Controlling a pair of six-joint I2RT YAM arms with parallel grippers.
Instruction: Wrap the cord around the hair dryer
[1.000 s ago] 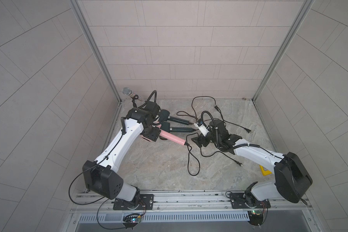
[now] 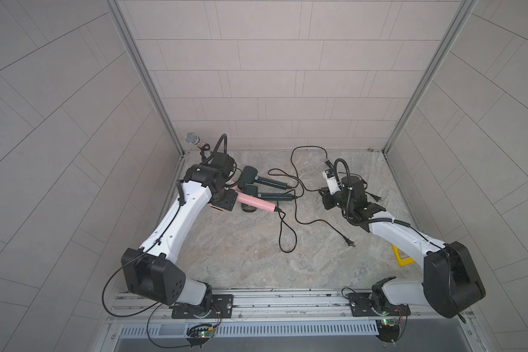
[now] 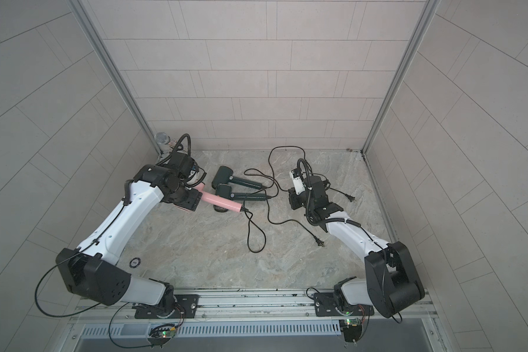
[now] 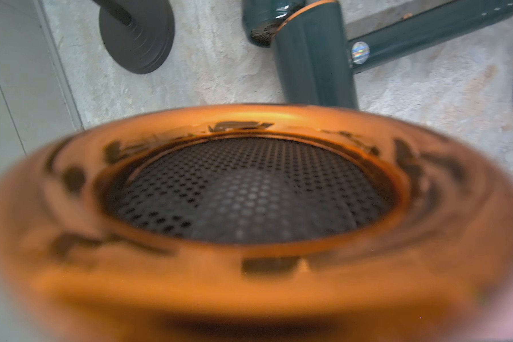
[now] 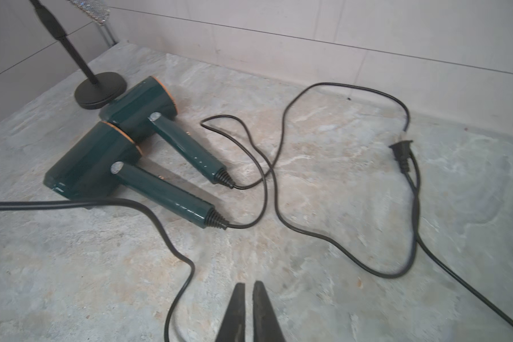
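A pink hair dryer [image 2: 255,201] is held up by my left gripper [image 3: 187,198], which is shut on it; its copper-rimmed grille [image 4: 256,193] fills the left wrist view, hiding the fingers. Its black cord [image 2: 287,246] loops toward the front. Two dark-green hair dryers [image 5: 91,156] lie side by side on the floor, their cords [image 5: 276,193] tangled toward the back right, near a plug [image 5: 401,154]. My right gripper hangs right of the dryers, its fingertips slightly apart with nothing between them.
A black stand [image 5: 99,88] is at the back left. A yellow object [image 2: 402,258] lies at the right beside my arm. The front of the marble floor [image 2: 240,252] is mostly clear; walls enclose the sides and back.
My right gripper has moved right, away from the dryers. The pink dryer and left gripper have shifted slightly left and up in the top left view, drawing the cord loop along.
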